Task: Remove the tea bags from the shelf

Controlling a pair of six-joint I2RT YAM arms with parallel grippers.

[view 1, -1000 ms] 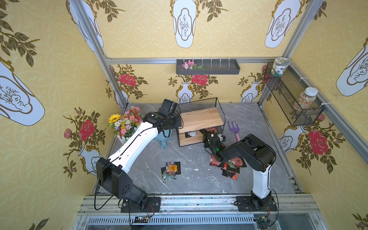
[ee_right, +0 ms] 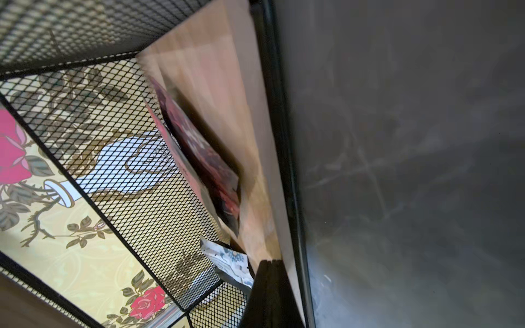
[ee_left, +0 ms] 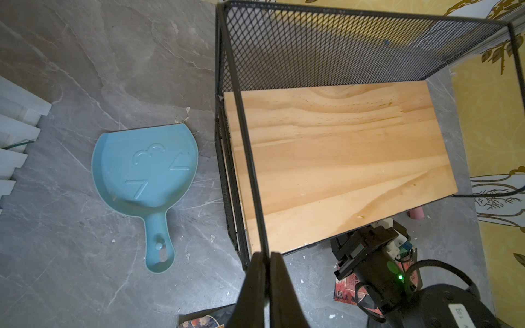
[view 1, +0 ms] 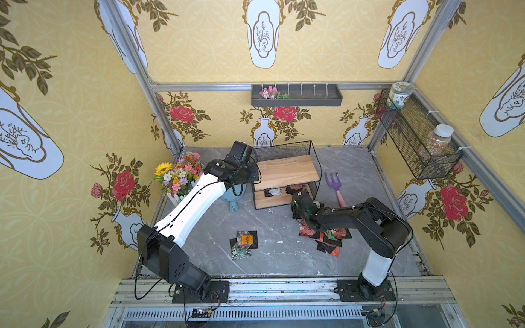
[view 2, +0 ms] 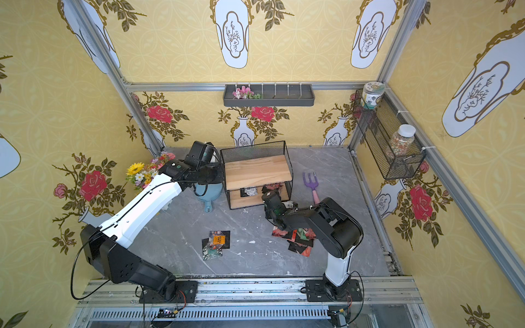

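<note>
A two-tier wire shelf with wooden boards [view 1: 281, 169] stands at the table's back centre. On its lower board, the right wrist view shows red-pink tea bags [ee_right: 197, 153] and a white-blue packet [ee_right: 227, 257]. My right gripper is low at the shelf's front right, shut, with nothing seen between its fingers. My left gripper is raised at the shelf's left, shut, by the black frame bar in its view. Removed tea bags lie in two piles on the table, front centre [view 1: 245, 240] and front right [view 1: 328, 237].
A blue dustpan [ee_left: 145, 169] and flowers [view 1: 177, 172] stand left of the shelf, a purple fork [view 1: 336, 188] right of it. A wire basket with jars [view 1: 415, 136] hangs on the right wall. The front middle of the table is partly clear.
My right arm's elbow has swung to the right, and its gripper has shifted slightly at the shelf's front. The left arm is unchanged.
</note>
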